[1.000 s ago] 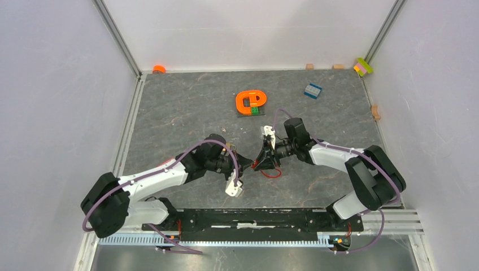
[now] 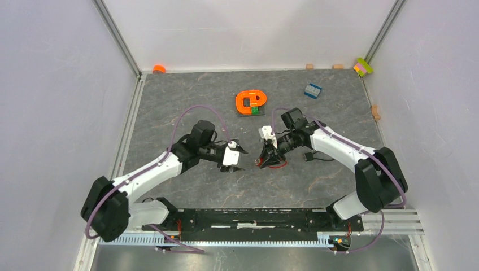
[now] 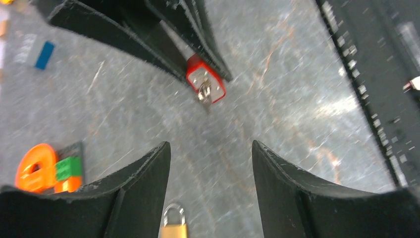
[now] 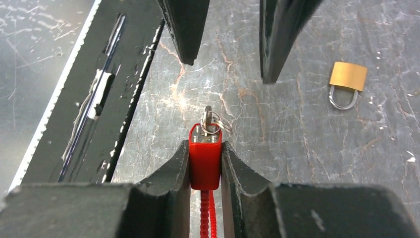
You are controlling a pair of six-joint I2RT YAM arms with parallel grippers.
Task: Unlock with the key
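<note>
My right gripper is shut on a red padlock, whose metal end carries a small ring and a key [image 4: 208,116] pointing out from the fingers. A red cord trails from the red padlock. Across from it my left gripper stands open, with only floor and the brass padlock visible between its fingers; a gap separates it from the red padlock. A brass padlock [image 4: 348,76] lies flat on the grey floor, apart from both grippers, its silver shackle [image 4: 342,102] looking closed. The left wrist view shows the padlock [image 3: 174,230] at its bottom edge.
An orange piece with a green block [image 2: 251,103] sits at the back middle, a blue-grey block [image 2: 312,91] to its right. A dark connector with a cable [image 2: 316,156] lies beside the right arm. A black rail [image 2: 248,225] runs along the front.
My left gripper was close against the red padlock, and has now drawn back left and turned. The right gripper shifted slightly right, keeping the red padlock.
</note>
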